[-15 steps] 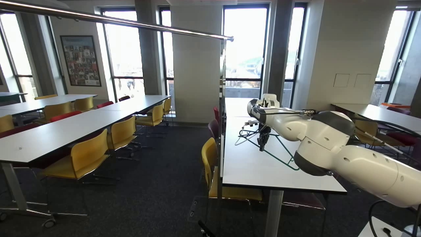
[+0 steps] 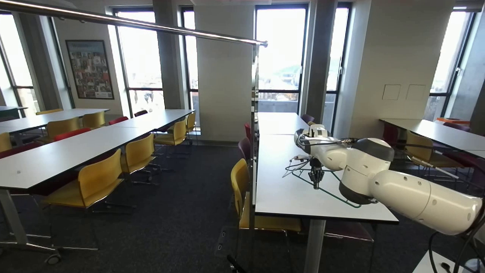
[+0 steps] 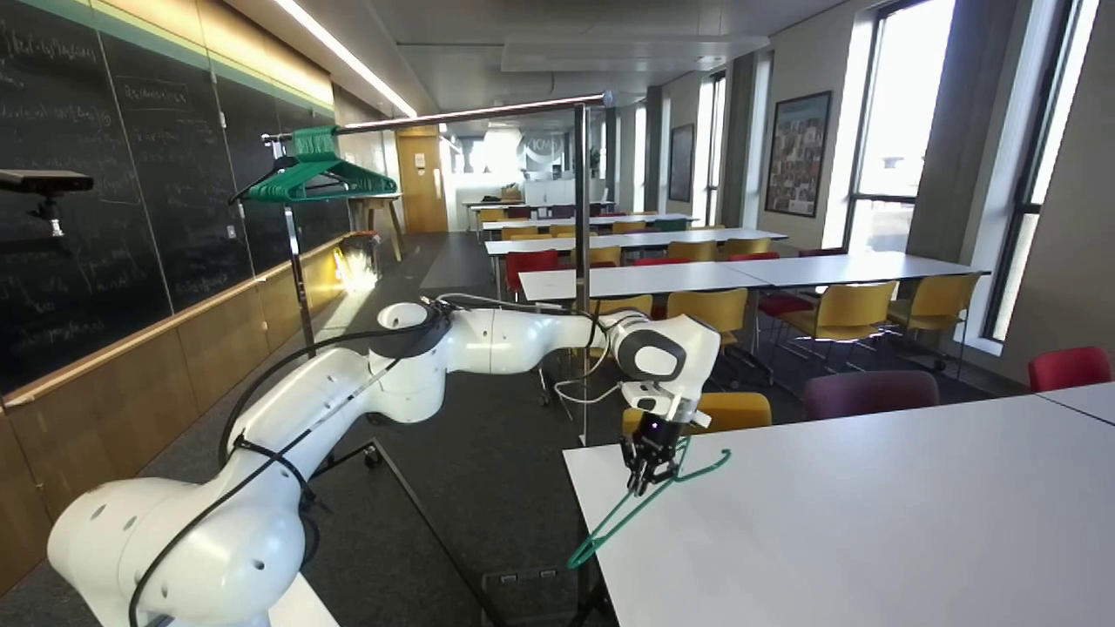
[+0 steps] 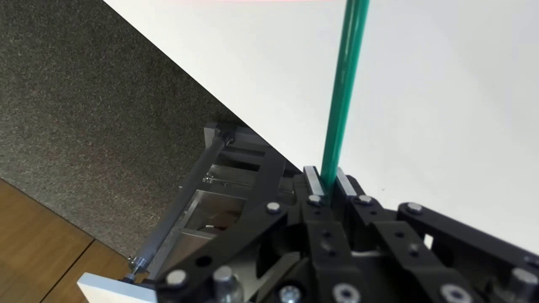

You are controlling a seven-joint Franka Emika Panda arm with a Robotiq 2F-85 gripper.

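A green clothes hanger (image 4: 343, 91) is held by one of its bars between the fingertips of my gripper. In exterior view 2 the gripper (image 3: 638, 489) is over the far-left part of the white table. There, the hanger's hook (image 3: 721, 460) points right over the tabletop, and its lower end (image 3: 581, 554) reaches the table's left edge. From exterior view 1, the gripper (image 2: 316, 185) points down, with the hanger (image 2: 338, 196) spread out at its sides. Whether the hanger touches the tabletop, I cannot tell.
A clothes rack's rail (image 3: 470, 115) runs overhead, carrying several green hangers (image 3: 319, 183) at its far left. Its upright post (image 2: 254, 136) stands beside the table's left edge. Chairs (image 2: 240, 186) line that edge. Most of the tabletop is bare.
In exterior view 1 the gripper has come down and to the right, and the hanger has moved the same way with it. The gripper stays shut on the bar.
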